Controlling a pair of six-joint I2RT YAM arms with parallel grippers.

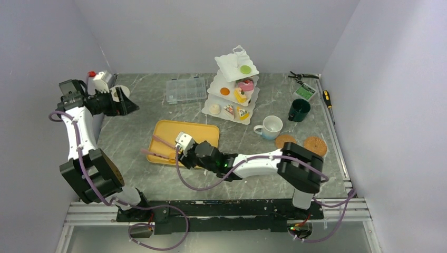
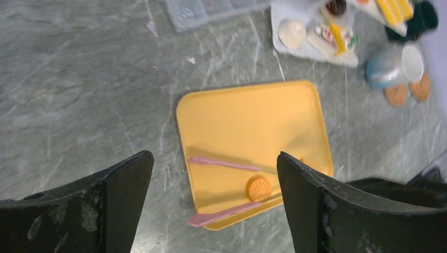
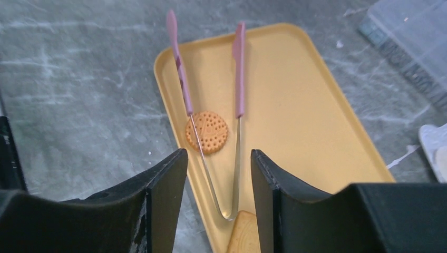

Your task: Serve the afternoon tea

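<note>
A yellow tray (image 1: 184, 129) holds one pair of pink-handled tongs, one handle (image 3: 240, 74) inside and another (image 3: 179, 66) across the rim, plus a round biscuit (image 3: 206, 132) and a square biscuit (image 3: 243, 234). My right gripper (image 1: 184, 161) hangs over the tray's front, fingers apart, nothing visible between them. My left gripper (image 1: 121, 103) is open and raised at the back left, looking down toward the tray. A white tiered stand (image 1: 227, 108) behind holds cakes and pastries.
A clear compartment box (image 1: 185, 89) lies behind the tray. A white mug (image 1: 271, 127), a dark green mug (image 1: 299, 109), two coasters (image 1: 315, 146), pliers and a screwdriver (image 1: 328, 105) occupy the right. The left of the table is mostly clear.
</note>
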